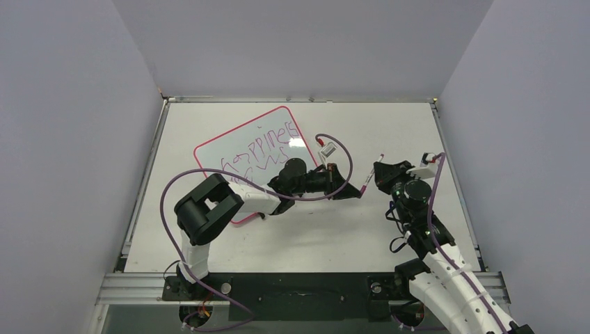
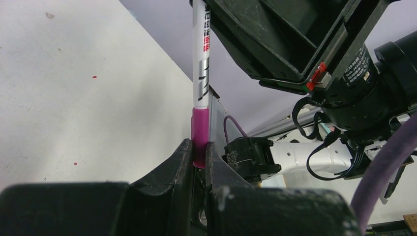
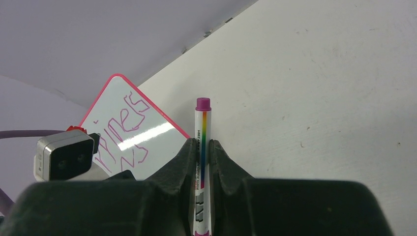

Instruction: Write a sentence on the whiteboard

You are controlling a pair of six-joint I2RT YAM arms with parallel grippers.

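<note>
A white marker (image 1: pixel 370 177) with a magenta cap (image 2: pixel 200 132) slants between my two grippers above the table. My left gripper is shut on the cap, which sits against the marker's body with no gap showing. In the right wrist view, my right gripper is shut around the white barrel, and the magenta rear end points away from it. The pink-rimmed whiteboard (image 1: pixel 216 153) lies tilted on the left half of the table. Pink handwriting (image 1: pixel 259 147) covers it in lines, the upper one resembling "happiness"; my left arm hides the lower part.
The white table (image 1: pixel 313 243) is clear in front and at the back right. Grey walls (image 1: pixel 529 139) close in the sides and back. A purple cable (image 1: pixel 165 202) loops over my left arm, another along the right.
</note>
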